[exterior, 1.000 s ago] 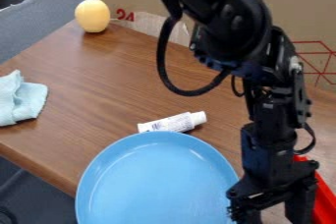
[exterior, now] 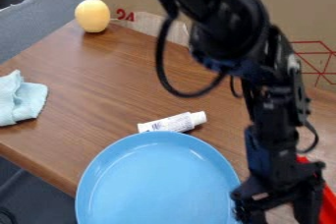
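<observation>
The black gripper [exterior: 269, 208] points down at the lower right, beside the right rim of a blue plate [exterior: 155, 184] and in front of a red object [exterior: 327, 204] at the frame's edge. Its fingers look apart, with wood of the table showing between them; their tips are at or beyond the bottom edge. A white tube [exterior: 171, 123] lies just behind the plate.
A light blue cloth [exterior: 19, 100] lies at the table's left edge, and a yellow egg-shaped object [exterior: 92, 15] stands at the back left. A cardboard box [exterior: 302, 31] forms the back. The table's middle [exterior: 138, 76] is clear.
The arm has moved slightly right and down, covering more of the red object.
</observation>
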